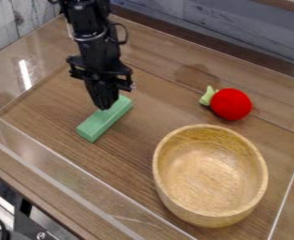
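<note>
A mint-green rectangular block (105,119) lies on the wooden table. My black gripper (101,77) hangs just behind and above the block's far end, apart from it, with no object visible between its fingers. How far the fingers stand apart is hard to tell.
A large tan bowl (210,175) fills the front right. A red ball-like object (231,104) with a small pale green part beside it sits at the right rear. The table's left and back are otherwise clear.
</note>
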